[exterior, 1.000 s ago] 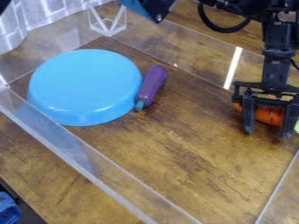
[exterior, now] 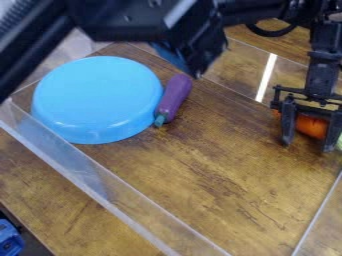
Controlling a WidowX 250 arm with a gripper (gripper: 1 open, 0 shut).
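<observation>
My gripper (exterior: 306,128) is at the right edge, low over an orange object (exterior: 310,125), probably round or oblong, partly hidden by its fingers. Whether the fingers are closed on it is unclear. A pale green item (exterior: 337,142) peeks out behind it. A purple eggplant-like object (exterior: 175,97) lies beside a round blue lid-like disc (exterior: 96,98) on the left of the wooden floor.
Clear plastic walls (exterior: 104,188) border the wooden surface (exterior: 201,190), whose middle and front are bare. A dark arm or cable mass (exterior: 147,30) spans the top. A blue item (exterior: 7,240) sits at the bottom left corner.
A large dark shape has come down across the top left of the view. The gripper has shifted very little, slightly rightward and up.
</observation>
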